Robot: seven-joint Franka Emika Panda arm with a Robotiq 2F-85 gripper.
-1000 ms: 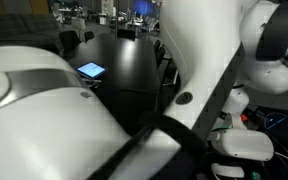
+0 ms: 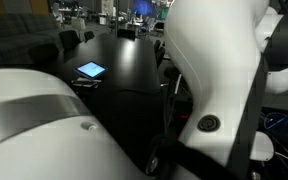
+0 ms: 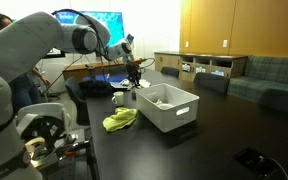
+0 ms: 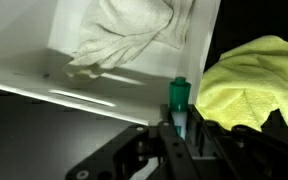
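Observation:
In the wrist view my gripper is shut on a slim marker-like object with a green end (image 4: 179, 92) and a paler body below it. It hangs over the near rim of a white box (image 4: 84, 98), close to one corner. A crumpled off-white cloth (image 4: 124, 35) lies inside that box. Outside, on the dark table, lies a yellow cloth (image 4: 252, 82). Exterior view 2 shows the white box (image 3: 168, 110) on the table with the yellow cloth (image 3: 120, 117) beside it. The arm hides the work area in exterior view 1.
A white mug (image 3: 118, 98) stands beyond the yellow cloth. Dark cables or small parts (image 3: 259, 162) lie toward the right of the table (image 3: 204, 155), and much of its front is bare. A lit tablet (image 2: 90, 70) rests on a long table behind.
In exterior view 1 the large white arm links have shifted, the upright one swinging to the right and the lower left one drawing down and back. The background stays the same.

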